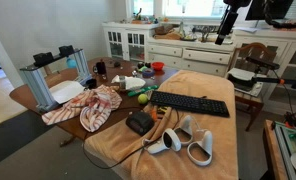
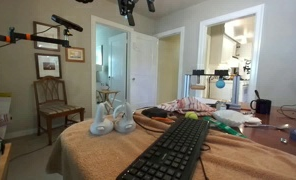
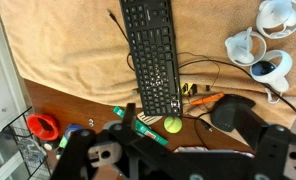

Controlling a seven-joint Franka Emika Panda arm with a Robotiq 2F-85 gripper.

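My gripper (image 1: 226,35) hangs high above the right side of the table, with its fingers open and empty. In the wrist view its fingers stand wide apart at the bottom edge. Beneath it, a black keyboard (image 3: 153,55) lies on an orange-tan towel (image 3: 78,50), clear of the fingers. A white headset (image 1: 164,142) with white controllers (image 1: 200,150) rests near the front of the towel. A black pouch-like object (image 3: 231,112), a yellow-green ball (image 3: 172,124) and an orange marker-like item (image 3: 206,98) lie past the keyboard's end.
A striped cloth (image 1: 85,108) is bunched on the table's left side. Beyond it stand dark cups (image 1: 100,68) and a red bowl-like object (image 1: 158,66). A black-and-white stand (image 1: 56,82) is at the far left. Towel under the keyboard has the white headset, controllers and a cable on it.
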